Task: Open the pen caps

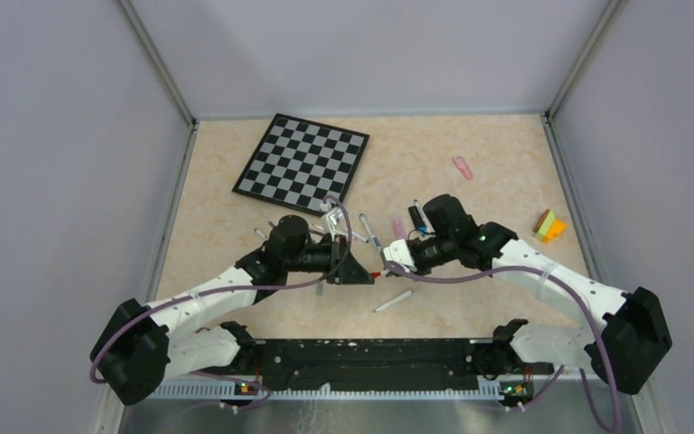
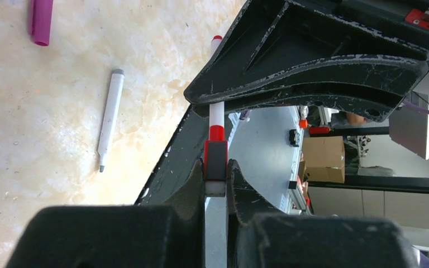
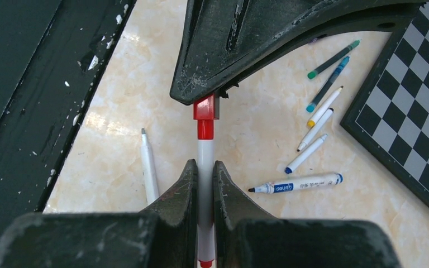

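A red-and-white marker [image 3: 205,156] is held level between both grippers. My right gripper is shut on its white barrel; my left gripper is shut on the red cap end [image 3: 204,109]. In the top view the two meet at the table's centre, with red showing between them. A white marker [image 2: 110,117] lies loose below. Several more pens, among them a blue-and-white Deli marker [image 3: 307,182], lie on the table in the right wrist view.
A checkered board [image 1: 301,165] lies at the back left. A yellow-orange object [image 1: 549,228] sits at the right edge, a pink item [image 1: 462,167] at the back right. The table's dark front edge runs below the grippers.
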